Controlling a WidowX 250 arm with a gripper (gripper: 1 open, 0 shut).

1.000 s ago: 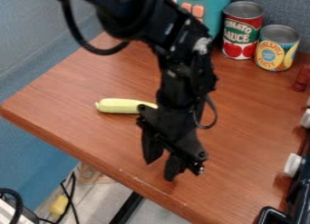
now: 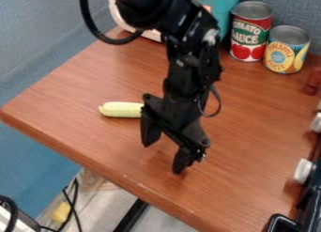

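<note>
My black gripper (image 2: pixel 170 151) hangs low over the middle of the wooden table (image 2: pixel 88 104), its fingers spread apart with no object visible between them. A pale yellow corn cob (image 2: pixel 122 110) lies on the table just left of the gripper, its right end partly hidden behind it.
A tomato sauce can (image 2: pixel 250 32), a yellow-labelled can (image 2: pixel 286 50) and a teal object (image 2: pixel 220 8) stand at the back right. A small red item (image 2: pixel 313 83) and black equipment (image 2: pixel 298 203) line the right edge. The table's left part is clear.
Over the last second the gripper has shifted slightly, its upper arm moving a little further right and its fingers appearing more spread. The corn looks unmoved.
</note>
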